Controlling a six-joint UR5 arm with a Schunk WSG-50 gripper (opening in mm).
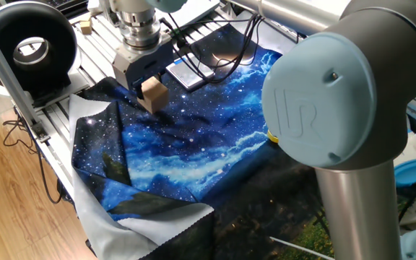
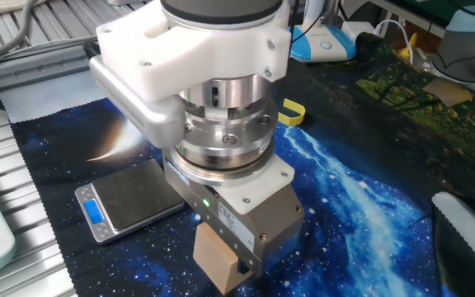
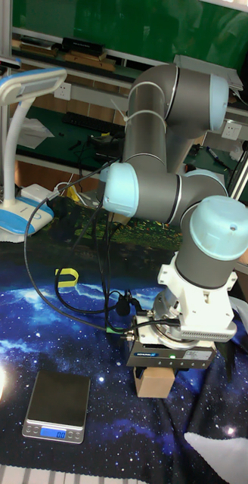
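A plain wooden block is at the fingertips of my gripper, which looks shut on it. In exterior view 2 the block looks tilted, with a dark finger against its side. From exterior view 3 the same block shows directly under the gripper body, hiding most of the fingers. How far the block is above the cloth is hard to tell. A small scale with a dark, bare plate lies apart from the block; its lit display seems to read zero.
Starry blue cloth covers the table, its near-left corner folded over in exterior view 1. A second small block stands on the slatted surface by a black ring-shaped object. A yellow item and loose cables are behind the scale.
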